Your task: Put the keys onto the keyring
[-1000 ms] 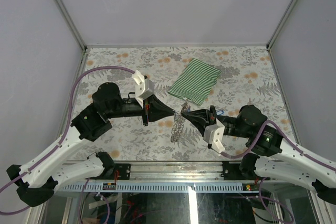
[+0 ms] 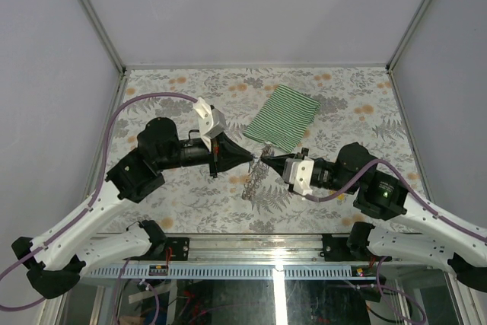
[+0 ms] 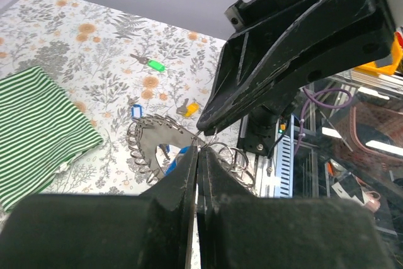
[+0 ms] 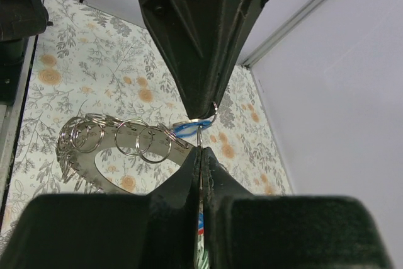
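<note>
In the middle of the top view my two grippers meet tip to tip above the table. The keyring, a curved metal band (image 4: 126, 135) lined with many small rings, hangs by the fingertips of my shut right gripper; a thin wire stands up between them. My left gripper is shut too, a thin bit of metal at its tips. A blue key appears right at the left tips, partly hidden behind the band in the left wrist view. Whether its hole lies around a ring, I cannot tell.
On the patterned table lie a green key (image 3: 155, 65), a yellow key (image 3: 191, 109) and another blue key (image 3: 136, 111). A green striped cloth (image 2: 282, 117) lies flat behind the grippers. Walls bound the back and sides; the table's left area is free.
My right gripper has shifted left and slightly up in the top view, closing the gap to the left tips. The keyring has swung a little. The left arm has barely moved.
</note>
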